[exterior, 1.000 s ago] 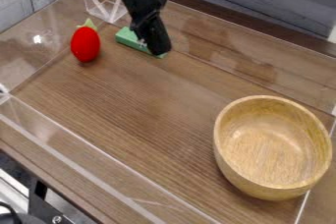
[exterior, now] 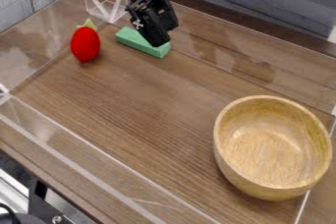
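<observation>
My dark gripper (exterior: 151,17) hangs at the top middle, open, just above and behind a green block (exterior: 143,42) that lies on the wooden table (exterior: 157,120). I see nothing held between its fingers. A red oval object (exterior: 85,44) stands left of the green block, apart from it.
A large yellow bowl (exterior: 269,145) sits at the lower right. A small green item (exterior: 88,24) is partly hidden behind the red object. The middle and lower left of the table are clear, with a wall along the back.
The gripper rose from over the green block to the back. The block looks to be in about the same place.
</observation>
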